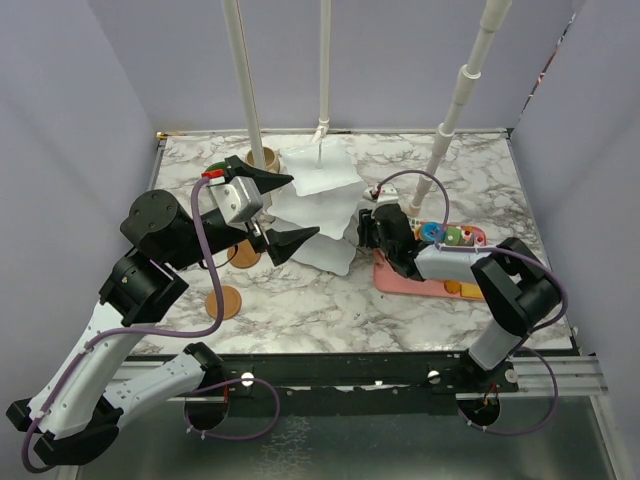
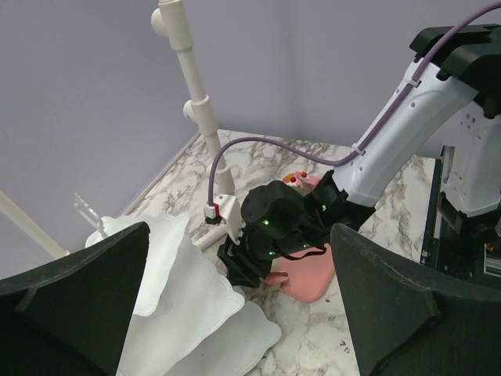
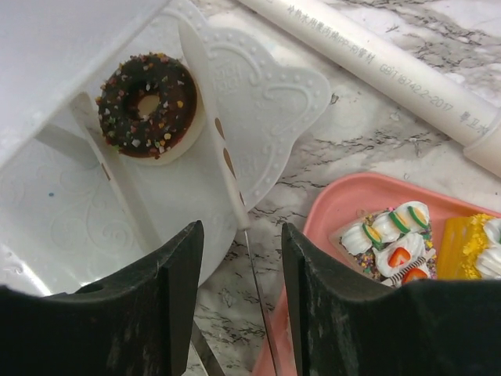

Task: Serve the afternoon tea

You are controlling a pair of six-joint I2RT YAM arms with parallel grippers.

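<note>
A white tiered stand [image 1: 318, 208] with scalloped plates stands at the back middle. In the right wrist view a chocolate donut with sprinkles [image 3: 149, 104] sits on one of its plates [image 3: 266, 94]. Two long pale arms of tongs [image 3: 223, 145] reach over the plate, one on each side of the donut. My right gripper is part open around the lower part of the tongs, with gaps visible between its fingers and the tongs' arms. The tongs' rear end is out of view. My left gripper [image 1: 302, 205] is open at the left of the stand, nothing between its fingers.
A pink tray [image 1: 405, 284] of toy sweets, with a decorated cake piece [image 3: 391, 244], lies right of the stand. White pipes [image 1: 455, 105] rise behind. A round brown coaster [image 1: 224, 302] lies at the left. The front middle of the table is clear.
</note>
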